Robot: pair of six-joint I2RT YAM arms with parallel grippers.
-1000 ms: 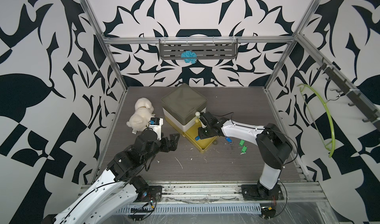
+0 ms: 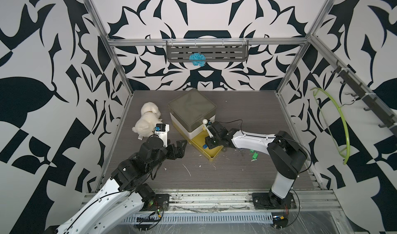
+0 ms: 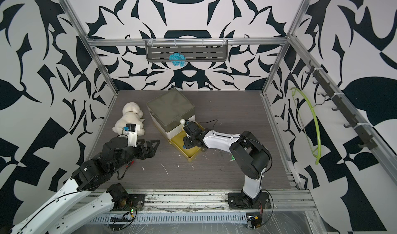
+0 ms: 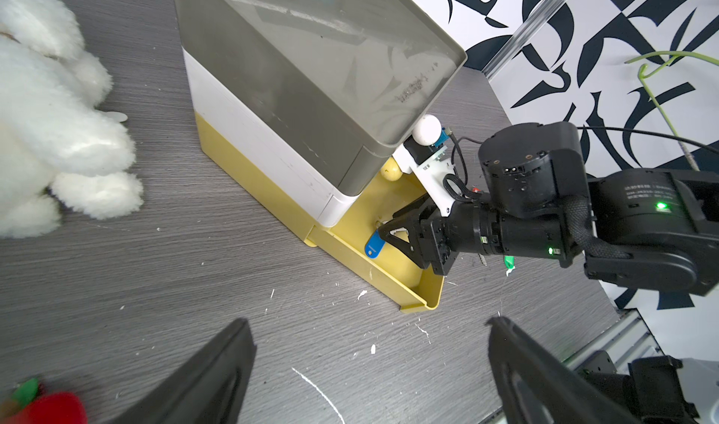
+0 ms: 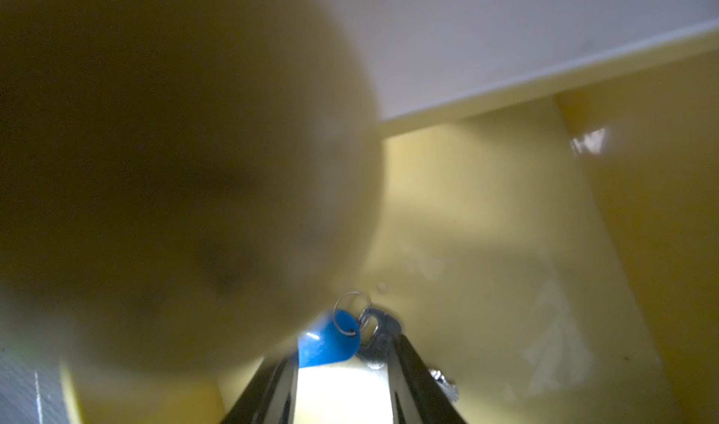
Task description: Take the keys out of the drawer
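A yellow drawer (image 4: 349,247) stands pulled out from the grey and white box (image 2: 191,106). My right gripper is down inside it, part open, fingertips at the keys (image 5: 378,338), which lie on the floor of the drawer with a metal ring and a blue tag (image 5: 327,341). Whether anything is between the fingers is hard to tell; a blurred knob fills much of the right wrist view. My left gripper (image 2: 178,148) stands open above the table, left of the drawer, nothing between its fingers.
A white plush toy (image 2: 146,122) sits left of the box. Small green pieces (image 2: 254,155) lie right of the drawer. A blue pouf (image 2: 197,59) hangs on the back rack. The front of the table is largely clear.
My right gripper has shifted slightly toward the front and down in the drawer since a second ago; its arm has moved slightly. The left arm is almost still.
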